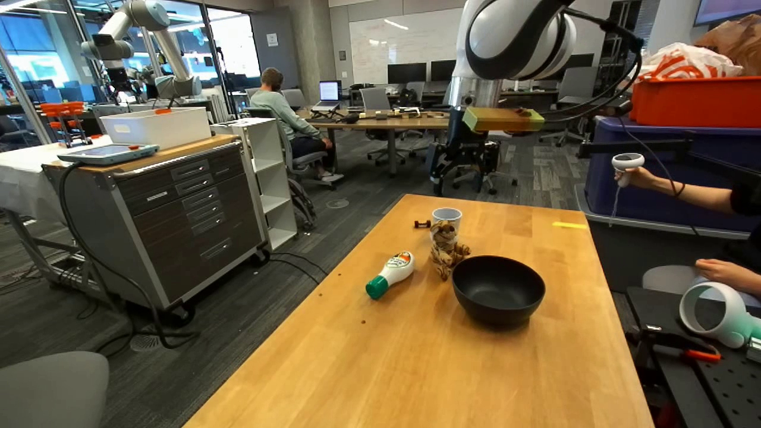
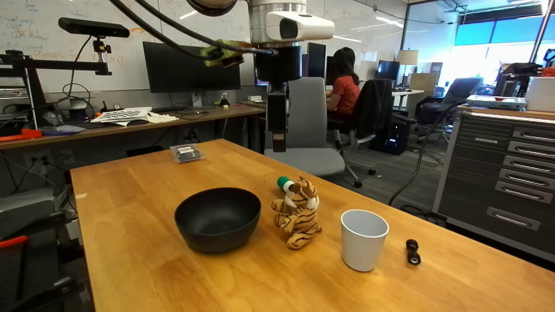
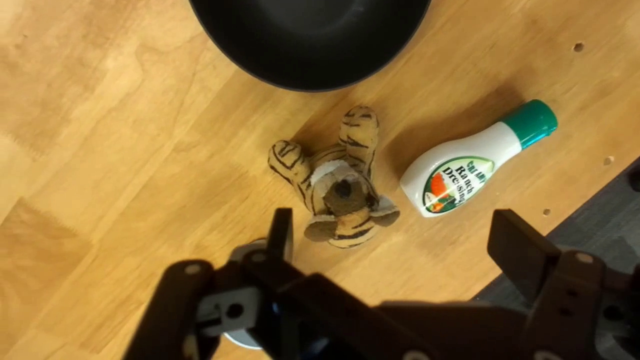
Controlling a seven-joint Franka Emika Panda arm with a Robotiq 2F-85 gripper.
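My gripper is open above the table, its fingers wide apart with nothing between them. Below it in the wrist view sits a striped tiger plush [image 3: 345, 195], upright on the wood. To the plush's right a white ranch dressing bottle with a green cap [image 3: 462, 171] lies on its side. A black bowl [image 3: 312, 45] stands at the top of that view, close to the plush's paws but apart from them. The grey-white cup [image 2: 363, 242] stands upright to the right of the plush in exterior view 2; in the wrist view my left finger [image 3: 280, 234] mostly hides it.
A small black dumbbell-shaped piece [image 2: 413, 252] lies near the cup. The clear plastic pack [image 2: 186, 153] is at the table's far end in exterior view 2. In exterior view 1, the near part of the table [image 1: 428, 364] is bare.
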